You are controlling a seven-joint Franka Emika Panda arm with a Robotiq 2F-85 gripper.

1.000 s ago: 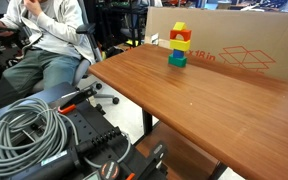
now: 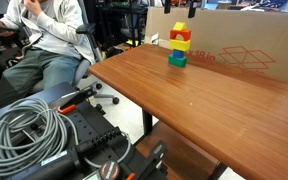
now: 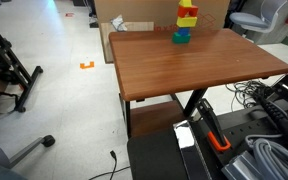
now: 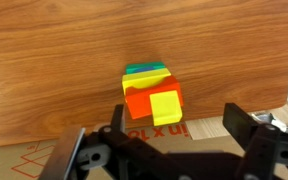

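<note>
A tower of coloured blocks [image 2: 179,45] stands upright near the far edge of the brown table. From the top down it shows yellow, red, yellow, blue and green; in the second exterior view the tower [image 3: 186,22] is cut by the top edge. My gripper is open above it, pointing down. In the wrist view the yellow top block [image 4: 166,108] and the red block [image 4: 140,102] lie between the spread fingers, with clear space on both sides. Nothing is held. How high the fingertips are above the top block is hard to judge.
Most of the brown tabletop [image 2: 204,105] is bare. A cardboard sheet [image 2: 239,40] with red line drawings stands behind the tower. Coiled grey cable [image 2: 24,135] lies at the near left, and a person sits at the far left.
Dark parts, apparently of my gripper, have come into exterior view 1 at its top, near the tower; they were absent earlier. The tower has not moved.
</note>
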